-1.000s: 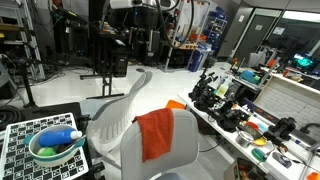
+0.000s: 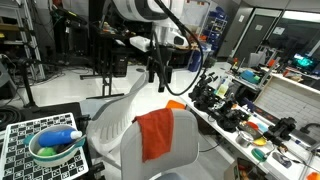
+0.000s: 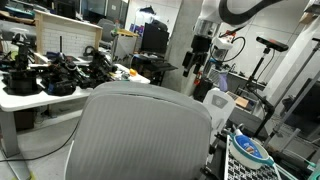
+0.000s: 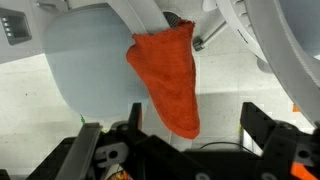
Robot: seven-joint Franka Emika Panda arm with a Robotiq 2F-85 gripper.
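Observation:
An orange-red cloth (image 2: 155, 132) hangs over the top edge of a grey chair's backrest (image 2: 182, 150). From above, in the wrist view, the cloth (image 4: 168, 75) drapes across the chair (image 4: 90, 75), its lower end between my finger positions in the picture. My gripper (image 2: 161, 82) hangs above the cloth, apart from it. Its fingers stand open, with dark fingers (image 4: 125, 135) on either side and nothing held. In the second exterior view the gripper (image 3: 189, 68) is over the chair back (image 3: 140, 130), which hides the cloth.
A second, light chair (image 2: 118, 115) stands beside the first. A teal bowl (image 2: 40, 150) with blue and white items rests on a black-and-white checkered board (image 2: 14, 158). Cluttered tables (image 2: 215, 120) line the far side. Air around the gripper is free.
My arm and gripper have come down and towards the cloth, moving right in the first exterior view. Cloth, chairs and bowl look unmoved.

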